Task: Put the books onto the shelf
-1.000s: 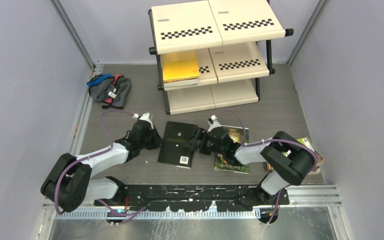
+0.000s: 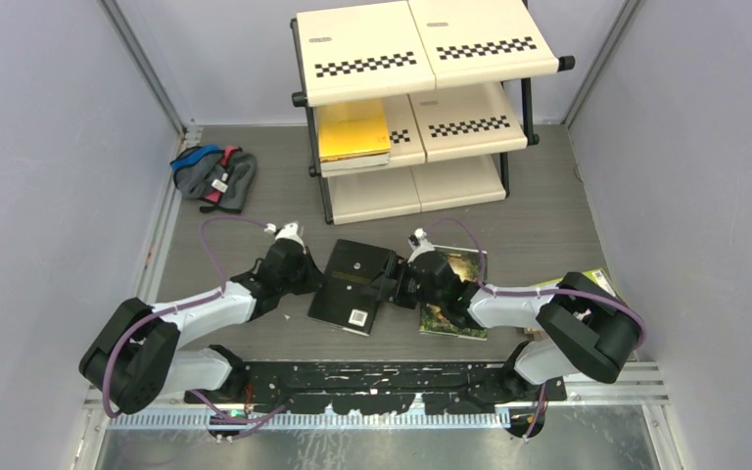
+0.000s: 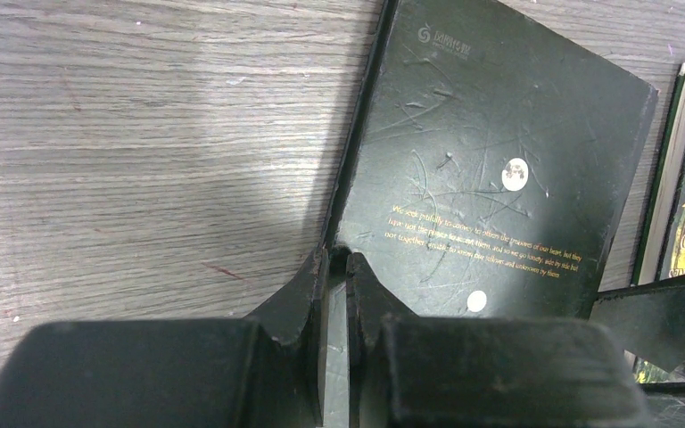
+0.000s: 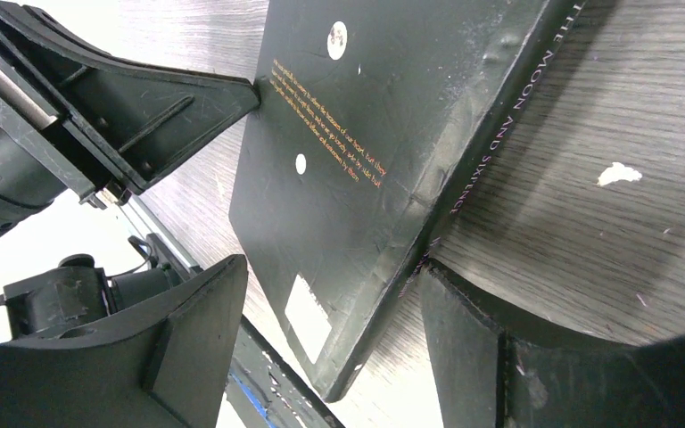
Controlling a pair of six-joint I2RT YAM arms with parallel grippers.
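Note:
A black book (image 2: 350, 278) lies flat and turned at an angle on the table, between my two grippers. At its left edge, my left gripper has its fingertips close together with a narrow gap; whether any of the edge sits in that gap is hard to see. My right gripper stands wide open at the book's other side, one fingertip by the lettered spine (image 4: 499, 147). To the right, a green picture book (image 2: 460, 315) lies partly under my right arm. On the shelf's middle tier rests a yellow book (image 2: 354, 127) atop a white-edged one.
The cream shelf (image 2: 470, 176) with three tiers stands at the back; its middle tier is bare on the right. More books (image 2: 602, 282) lie partly behind the right arm. A grey bag (image 2: 225, 181) sits at back left.
The black book has turned slightly clockwise, its far end shifting right. My left gripper has moved a little right against it. The right arm's elbow has swung right, its gripper staying near the book.

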